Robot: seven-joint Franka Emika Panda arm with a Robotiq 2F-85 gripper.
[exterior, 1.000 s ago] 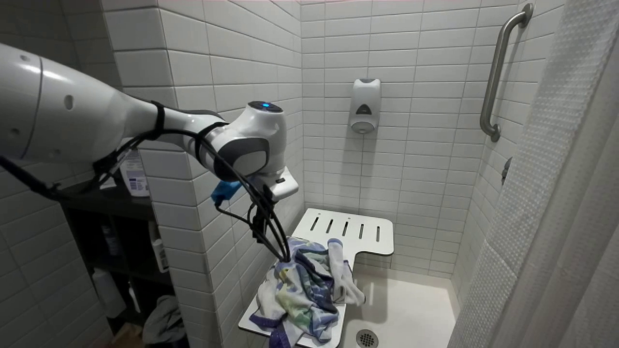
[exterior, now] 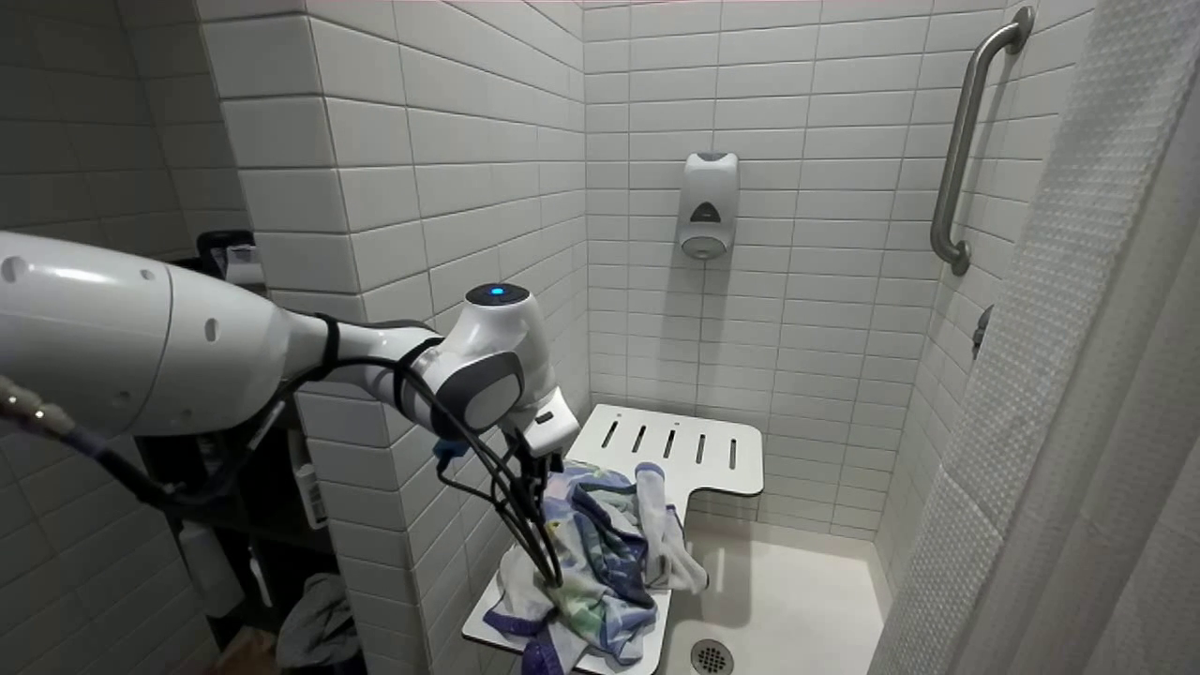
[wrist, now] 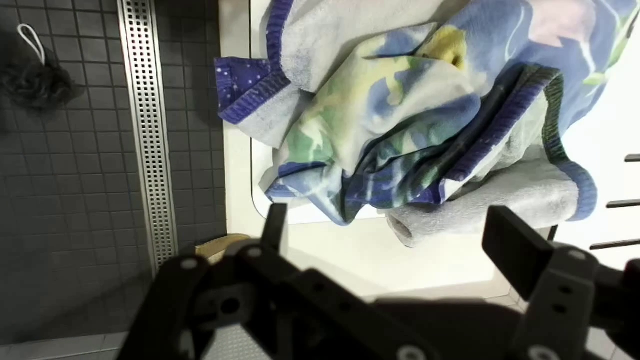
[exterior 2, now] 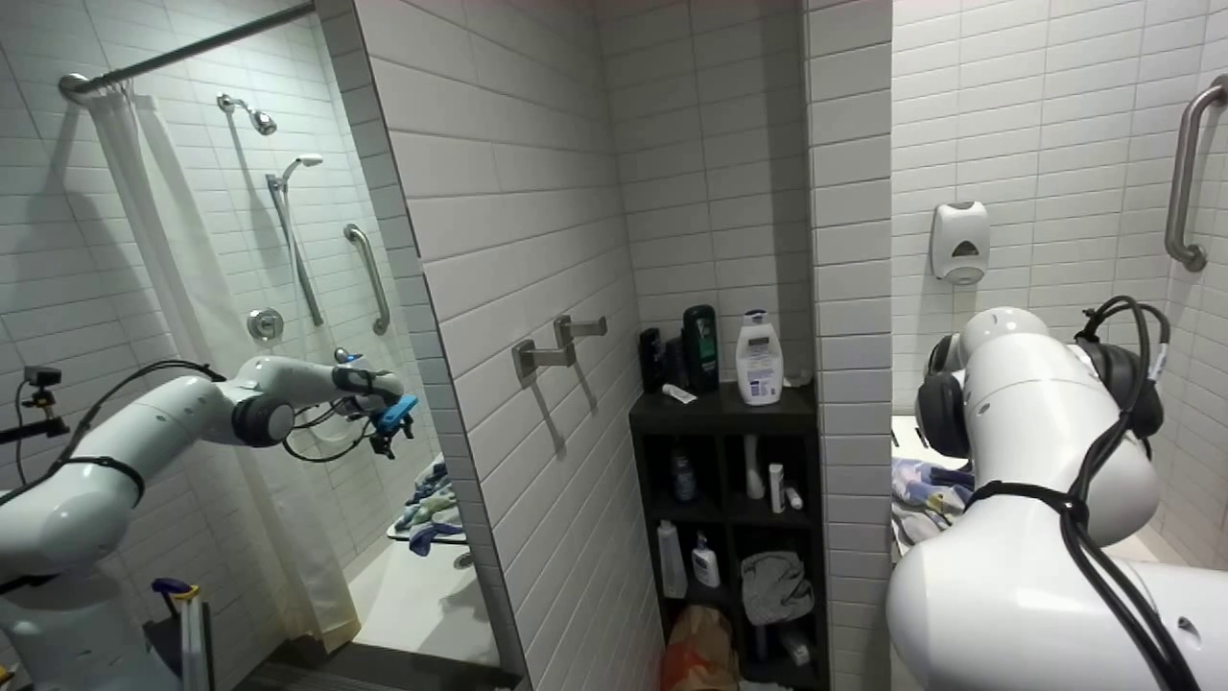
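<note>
A crumpled cloth (exterior: 596,551), patterned in blue, green, yellow and white with purple edging, lies heaped on the white shower bench (exterior: 720,450). In the wrist view the cloth (wrist: 384,102) fills the upper middle and right, and a rolled pale fold (wrist: 498,198) hangs past the bench's edge. My gripper stands open there, its two fingers far apart with nothing held between them. The exterior view shows the wrist low over the bench, near the wall-side part of the heap; cables hide much of the fingers. Whether a fingertip touches the cloth is unclear.
A tiled wall corner (exterior: 349,225) stands close to the arm. Dark shelves (exterior 2: 731,420) hold bottles (exterior 2: 759,359). A shower curtain (exterior: 1012,394) hangs at the right, and the shower floor (exterior: 787,596) beside the bench looks clear.
The arm and my gripper have come down closer to the cloth and bench. The cloth heap looks much the same.
</note>
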